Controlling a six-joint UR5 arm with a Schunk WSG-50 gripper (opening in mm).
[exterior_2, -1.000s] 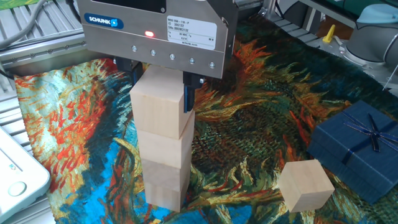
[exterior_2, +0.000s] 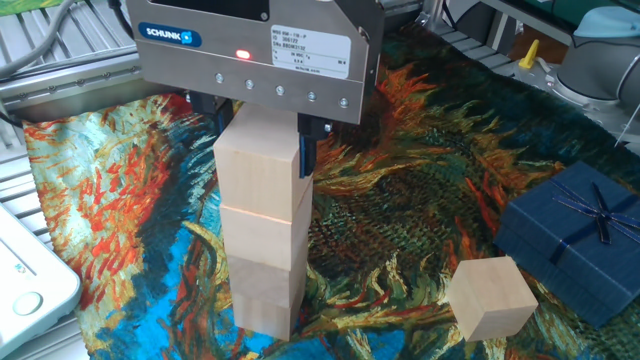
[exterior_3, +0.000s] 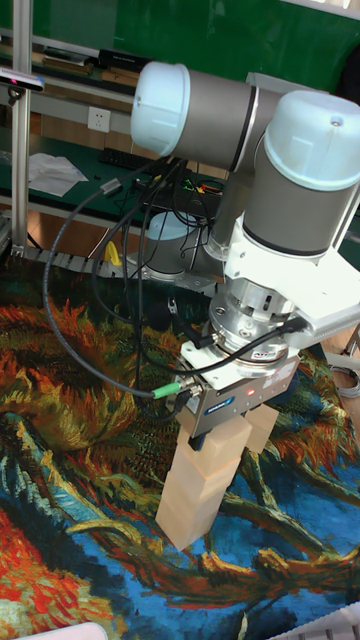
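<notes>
A pale wooden block (exterior_2: 257, 176) tops a column of similar blocks standing on the patterned cloth. My gripper (exterior_2: 264, 146) straddles this top block from above, with fingers (exterior_2: 308, 152) against its sides; it looks shut on it. Directly beneath sits the second block (exterior_2: 262, 236), and the lower part of the column (exterior_2: 260, 292) continues down to the cloth. The top block lies close over the one below, slightly offset from it. In the other exterior view the column (exterior_3: 187, 507) leans in perspective under the gripper, whose far finger is hidden. A loose wooden cube (exterior_2: 492, 298) rests to the right.
A dark blue gift box (exterior_2: 570, 240) with a ribbon lies at the right. The colourful cloth (exterior_2: 400, 210) is bare between column and cube. A white device (exterior_2: 30, 280) stands at the left edge. The robot arm (exterior_3: 304, 203) reaches over from behind.
My gripper and the top block have shifted together slightly to the right in the exterior view over the last second. The lower column, loose cube and box have not moved.
</notes>
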